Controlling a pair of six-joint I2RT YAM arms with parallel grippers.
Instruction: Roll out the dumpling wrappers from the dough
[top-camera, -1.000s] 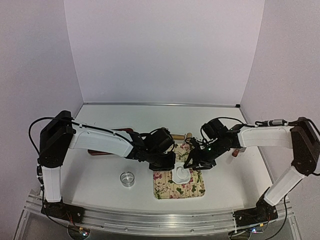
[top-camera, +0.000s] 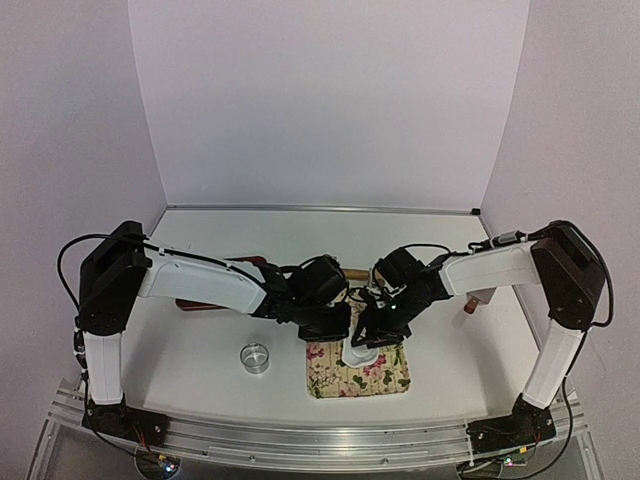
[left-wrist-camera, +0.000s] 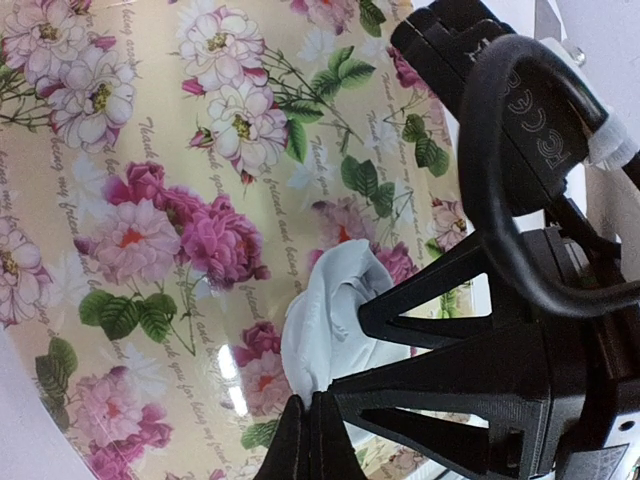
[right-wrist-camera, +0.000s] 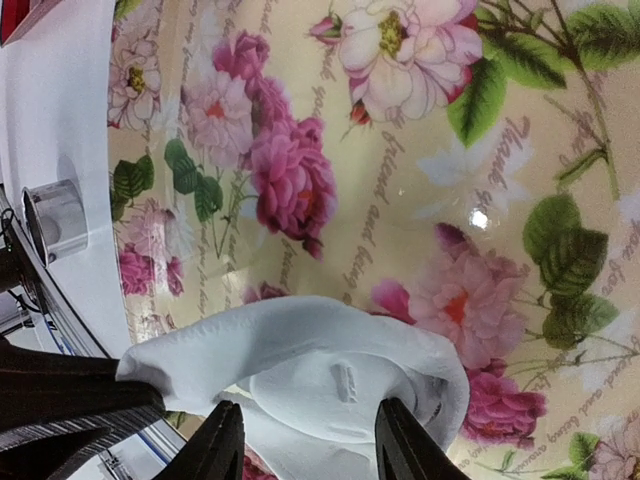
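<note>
A white, thin dough piece (left-wrist-camera: 340, 310) with a folded, lifted edge lies on the floral board (top-camera: 330, 380). In the left wrist view my left gripper is shut on the near end of that raised edge. My right gripper stands open over the dough (right-wrist-camera: 300, 330), its two fingers apart at the bottom of the right wrist view. From the left wrist view, the right gripper's fingers reach in from the right against the dough. In the top view both grippers crowd over the board and partly hide the dough.
A clear glass cup (top-camera: 254, 358) stands left of the board. A wooden rolling pin (top-camera: 355, 273) lies behind it, a dark red object (top-camera: 190, 304) at back left and a bottle (top-camera: 475, 300) at right. The table's front corners hold the bases of my two arms.
My right gripper has moved left, in over the dough toward my left gripper. The left arm looks still.
</note>
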